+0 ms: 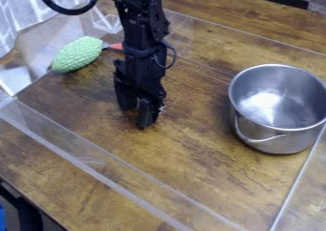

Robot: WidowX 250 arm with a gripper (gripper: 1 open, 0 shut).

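My black robot arm reaches down from the top centre, its gripper (140, 103) low over the wooden table (152, 178), left of a large steel pot (275, 109) with a wire handle. The fingers are dark against their surroundings, so I cannot tell whether they are open or shut, or whether anything is between them. A green corn-like toy (74, 56) lies at the upper left, with a small red object beside the arm behind it.
Clear plastic walls or sheeting edge the left, front and right of the work area. Bare wood is free in front of the gripper and behind the pot.
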